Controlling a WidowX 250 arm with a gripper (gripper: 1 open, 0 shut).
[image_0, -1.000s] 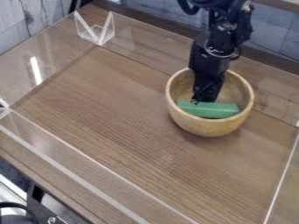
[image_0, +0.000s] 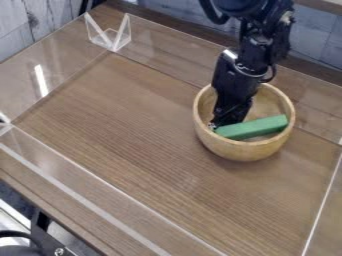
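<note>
A black robot gripper (image_0: 222, 112) reaches down from the top into a round wooden bowl (image_0: 242, 150) on the right half of the table. Its fingertips are low inside the bowl's left part, beside a green oblong object (image_0: 259, 127) lying in the bowl's right part. The gripper looks narrow, with nothing visible held; the bowl and dark arm make its fingertips hard to make out.
The wooden table (image_0: 107, 150) is clear to the left and front of the bowl. A clear acrylic stand (image_0: 110, 32) is at the back left, near the grey wall.
The gripper has shifted slightly left. The green object now lies tilted, its right end raised higher in view, and the bowl appears slightly moved.
</note>
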